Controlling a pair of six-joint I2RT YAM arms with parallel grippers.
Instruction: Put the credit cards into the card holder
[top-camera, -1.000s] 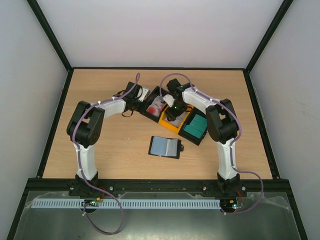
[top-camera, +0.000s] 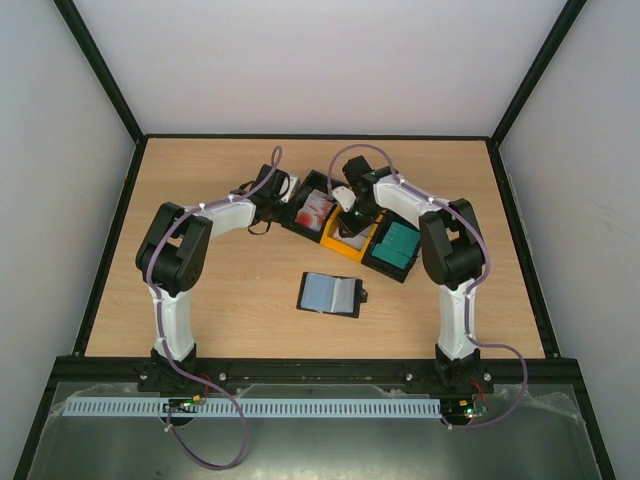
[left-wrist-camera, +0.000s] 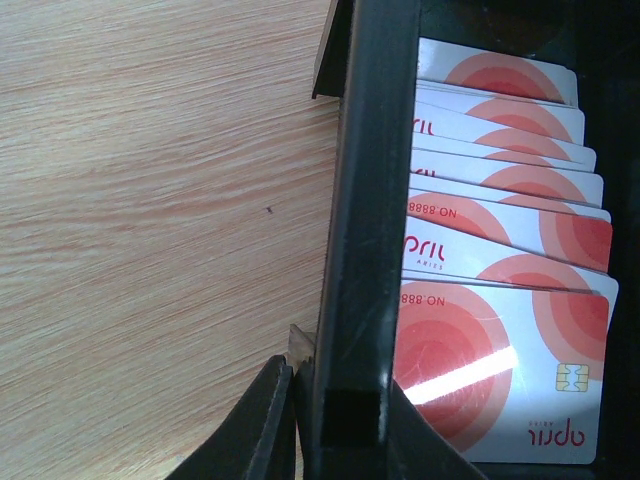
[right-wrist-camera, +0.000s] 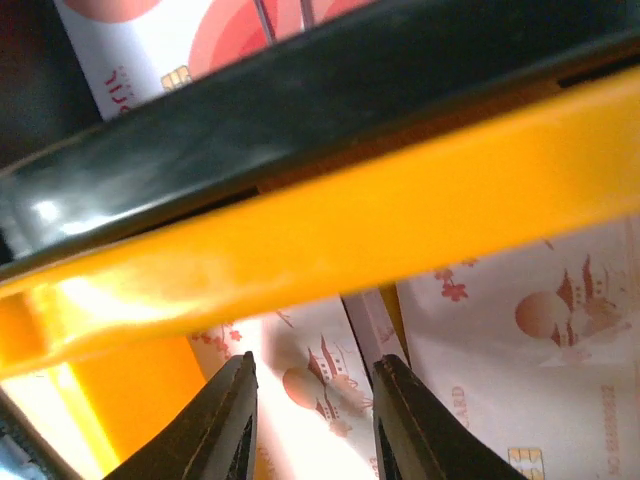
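Observation:
My left gripper is shut on the near wall of the black box (left-wrist-camera: 365, 200), which holds a fanned stack of red-and-white credit cards (left-wrist-camera: 490, 370). Over the middle, orange-rimmed box (right-wrist-camera: 320, 230), my right gripper stands partly open with no card gripped. Pale cards with pinkish prints (right-wrist-camera: 320, 370) lie beneath and between its fingers; whether the tips touch them I cannot tell. The card holder (top-camera: 331, 294) lies spread open on the table, nearer the arm bases, clear of both grippers. In the top view, the right gripper hides part of the orange box.
A third box, black with green cards (top-camera: 397, 245), adjoins the orange one on the right. The three boxes form a slanting row. Bare wooden table (top-camera: 220, 300) surrounds the card holder.
Compared with about a second ago, the row of boxes has shifted slightly right and away from the bases. My right gripper has moved a little to the right above the orange box.

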